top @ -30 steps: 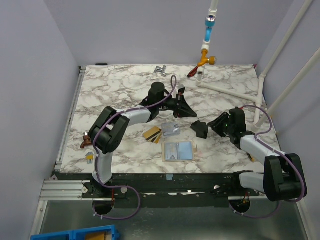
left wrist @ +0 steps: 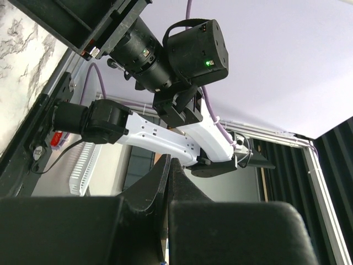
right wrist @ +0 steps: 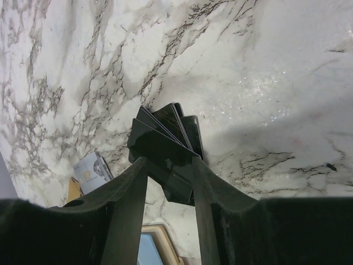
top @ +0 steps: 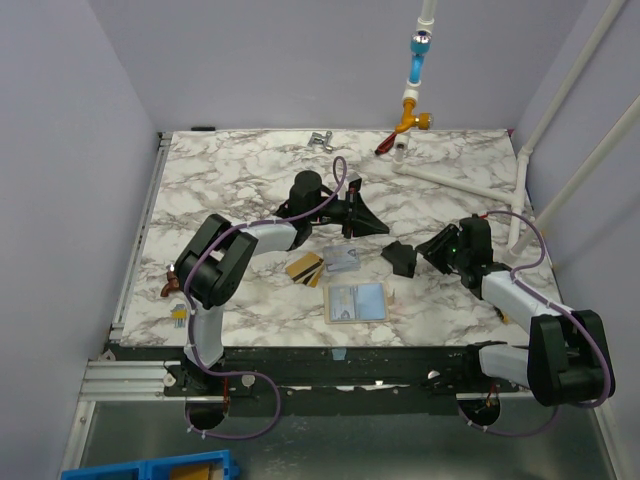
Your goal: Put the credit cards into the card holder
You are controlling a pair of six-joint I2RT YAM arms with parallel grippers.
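A fanned stack of black cards (top: 401, 259) lies flat on the marble table, seen close up as black cards (right wrist: 165, 157) in the right wrist view. My right gripper (top: 422, 248) hovers at their right side, its fingers (right wrist: 131, 207) apart over the stack with nothing held. The open card holder (top: 370, 302), pale blue with a beige border, lies nearer the front edge. Left of the black cards are clear-looking cards (top: 341, 259) and gold cards (top: 304, 268). My left gripper (top: 386, 230) is shut, raised behind the cards; its fingers (left wrist: 160, 190) have nothing visible between them.
White pipes (top: 460, 183) with an orange valve (top: 408, 120) stand at the back right. Small metal parts (top: 321, 141) lie at the back edge. To the left, a brown item (top: 171, 284) and a yellow one (top: 179, 313) rest. Marble behind the black cards is bare.
Over the last second my left gripper has shifted slightly left. The cards and card holder have stayed where they were, and the right arm looks nearly still.
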